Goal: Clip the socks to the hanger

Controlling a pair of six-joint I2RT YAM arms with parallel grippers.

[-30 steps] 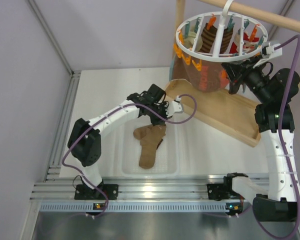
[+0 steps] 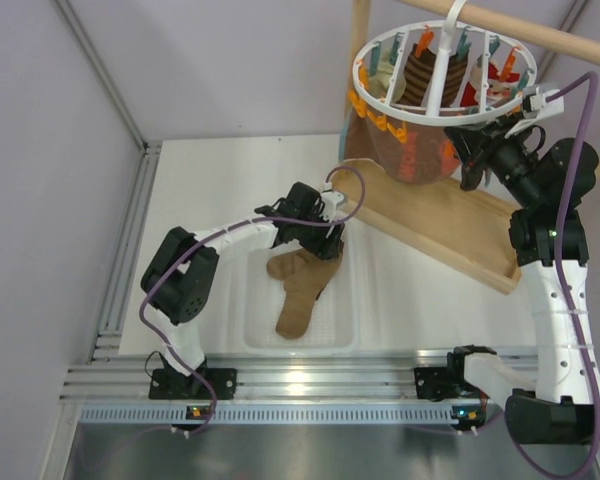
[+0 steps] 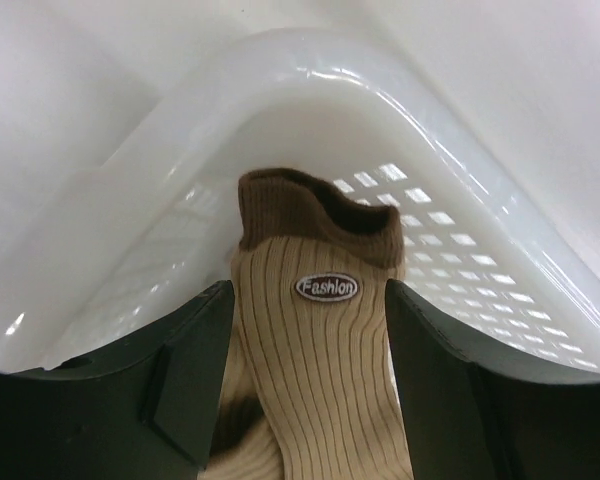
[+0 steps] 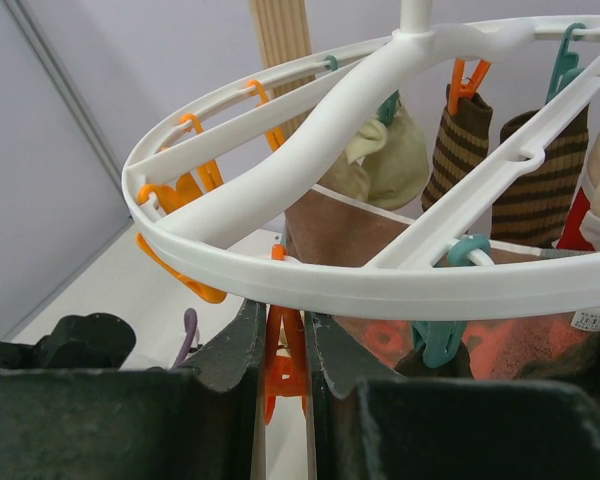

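Brown socks [image 2: 302,292] lie in the white basket [image 2: 252,315] on the table. In the left wrist view, the ribbed cuff of a sock [image 3: 315,285] with a "Fashion" label stands between the fingers of my left gripper, which is open and not gripping it. The round white hanger [image 2: 445,118] hangs at the upper right, with striped and other socks clipped on it. My right gripper is shut on an orange clip [image 4: 284,378] below the hanger's rim. No sock shows in that clip.
Several other orange clips [image 4: 185,180] hang empty along the rim. A wooden frame [image 2: 430,240] lies on the table under the hanger, and a wooden bar [image 2: 550,35] runs above it. Bare table [image 2: 195,185] lies left of and behind the basket.
The left arm has drawn back a little toward the left and lower over the basket. The sock at the basket's far side shifted slightly. My right gripper stays at the hanger.
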